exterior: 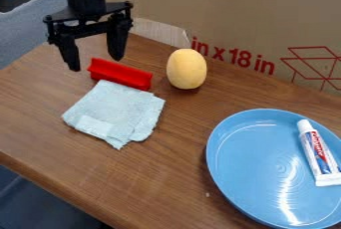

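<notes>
My gripper (94,52) hangs open at the upper left, its two dark fingers pointing down over the table just above a red bar-shaped object (120,74). Nothing shows between the fingers. A folded pale blue cloth (114,114) lies in front of the red object. A yellow egg-shaped object (186,69) rests to the right of the red one. On the right, a blue plate (246,173) holds a toothpaste tube (318,153).
A cardboard box (260,24) stands along the back. A grey padded surface (27,34) borders the table (147,188) at the left. Bare wood is free between cloth and plate and at the front.
</notes>
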